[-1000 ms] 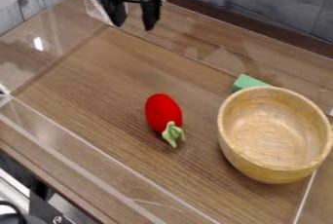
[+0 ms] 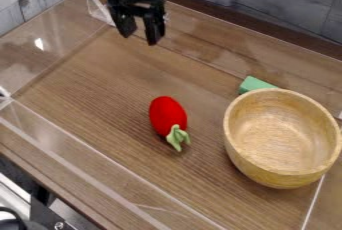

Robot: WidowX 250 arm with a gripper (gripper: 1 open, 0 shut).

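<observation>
My black gripper point(image 2: 134, 28) is at the top left, above the wooden tabletop point(image 2: 94, 114); whether its fingers are open or shut is hard to tell. A red plush object with a green tip point(image 2: 167, 118) lies in the lower middle, well apart from the gripper. A wooden bowl point(image 2: 281, 139) sits at the right, and a small green block point(image 2: 257, 86) lies just behind it.
The left and middle of the table are largely clear. Clear plastic edges run along the back, and the table's edge shows at the lower left.
The gripper has shifted slightly and changed its pose at the top left. The objects on the table have not moved.
</observation>
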